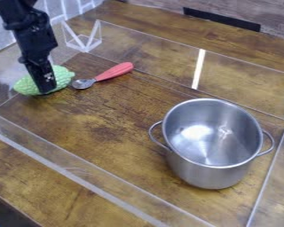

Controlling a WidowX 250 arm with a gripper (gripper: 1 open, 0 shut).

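Note:
My black gripper (40, 78) is at the upper left, its tips low on a green bumpy object (59, 76) lying on the wooden table. Its fingers look close together; whether anything sits between them is unclear. A spoon with a red handle (114, 70) lies just right of the green object. A steel pot (213, 166) with two side handles stands at the right.
The wooden table (109, 142) is bare between the spoon and the pot. Clear strips and a white tape line (199, 69) run along the edges of the work area.

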